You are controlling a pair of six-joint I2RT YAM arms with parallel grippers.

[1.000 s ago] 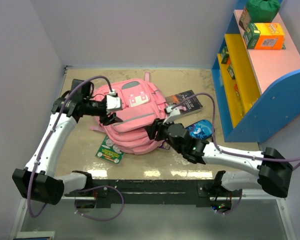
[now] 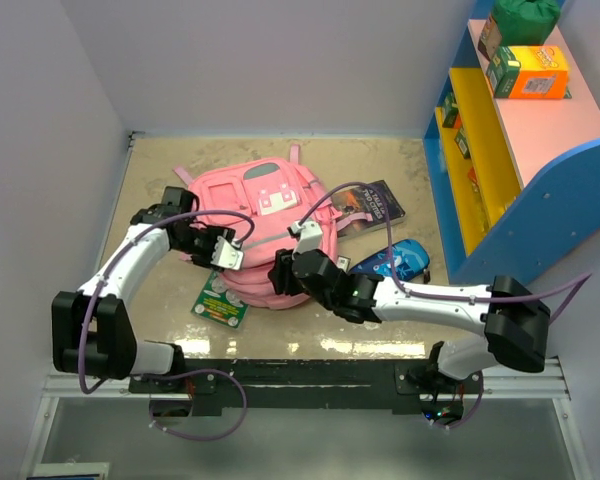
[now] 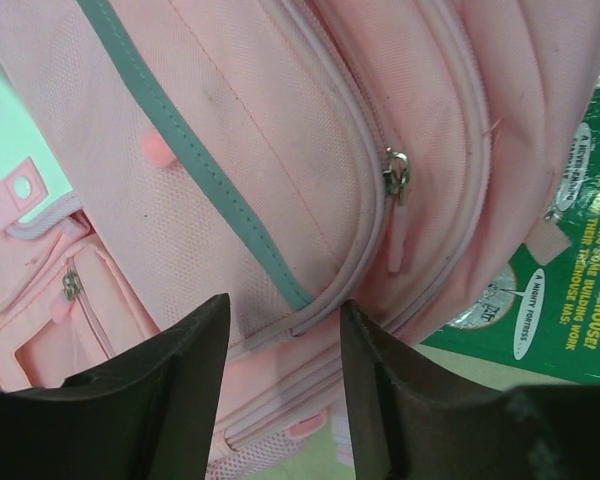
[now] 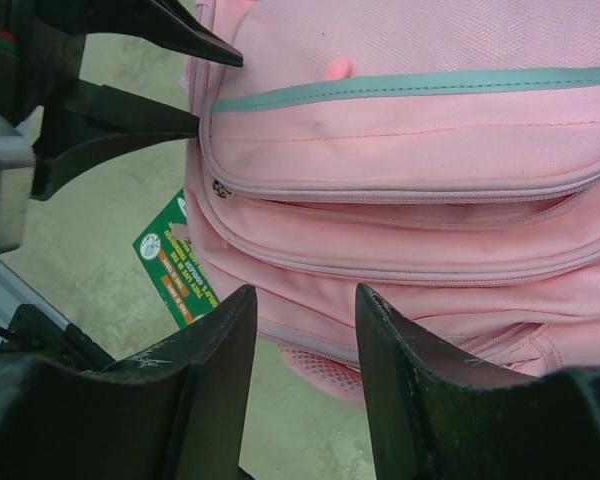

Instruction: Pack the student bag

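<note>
A pink backpack (image 2: pixel 250 200) lies flat in the middle of the table, its zipped front compartments toward the robot. Over the left part of its lower end hovers my left gripper (image 2: pixel 222 262); in the left wrist view its fingers (image 3: pixel 195 375) are apart, with a metal zipper pull (image 3: pixel 397 180) a little beyond them. My right gripper (image 2: pixel 280 275) stands over the lower front of the bag, also open and empty between its fingertips. The right wrist view shows the left gripper at the bag's edge near the zipper pull (image 4: pixel 222 188).
A green book (image 2: pixel 220 301) lies at the bag's lower left, partly under it. To the right are a dark book (image 2: pixel 372 208) and a blue pouch (image 2: pixel 400 260). At the far right stands a blue shelf (image 2: pixel 555 215) with boxes.
My left gripper has come lower, over the bag's lower edge. The right gripper moved slightly left across the bag. Both stay open.
</note>
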